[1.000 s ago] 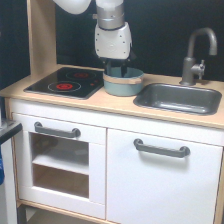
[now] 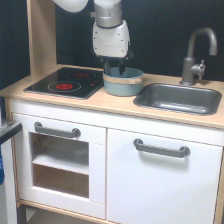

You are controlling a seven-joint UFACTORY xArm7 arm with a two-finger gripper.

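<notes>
A blue-green pot with light tan handles stands on the wooden counter, between the black hob and the sink. Right over the pot is my gripper, pointing down from the white arm. Its dark fingers are at the pot's rear left rim and look small and dark against the backdrop. Whether they are open or closed on the rim does not show clearly. The inside of the pot is mostly hidden from this angle.
To the right, a metal sink is set in the counter, with a grey faucet behind it. Below are a white oven-like door with a window and a closed white cupboard door. Little free counter lies around the pot.
My arm's white wrist section has risen slightly and shifted a little left. The pot is in nearly the same place.
</notes>
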